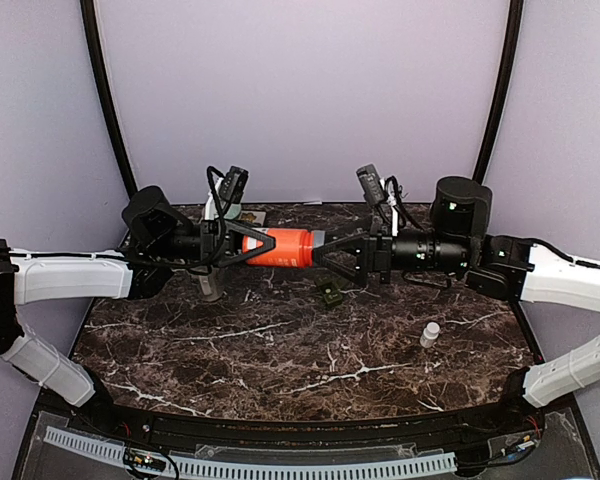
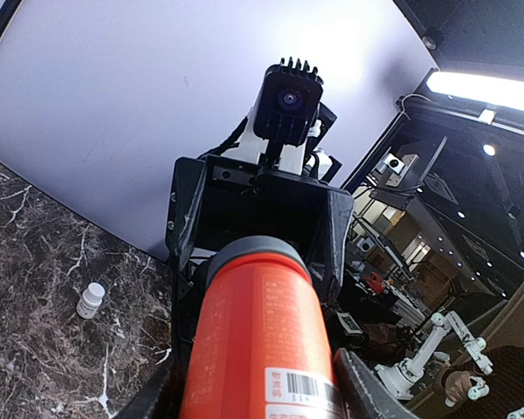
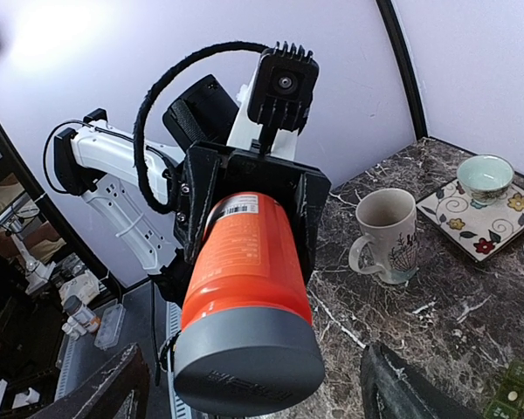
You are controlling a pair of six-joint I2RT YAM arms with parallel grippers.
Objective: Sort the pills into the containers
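Observation:
An orange bottle (image 1: pixel 282 248) with a grey cap (image 3: pixel 249 362) lies sideways in the air above the table, and my left gripper (image 1: pixel 268 245) is shut on its body. My right gripper (image 1: pixel 332 252) stands open at the cap end, one finger on each side of the cap. In the right wrist view the cap sits between the open fingers, with gaps at both sides. A small white bottle (image 1: pixel 430 334) stands upright on the right part of the table. The green pill organizer (image 1: pixel 330 291) rests on the table below the grippers; some of it shows in the right wrist view.
A mug (image 3: pixel 388 234) stands on the marbled table (image 1: pixel 250 350), near a flowered square plate (image 3: pixel 485 209) bearing a pale green bowl (image 3: pixel 486 175). The table's front middle is clear.

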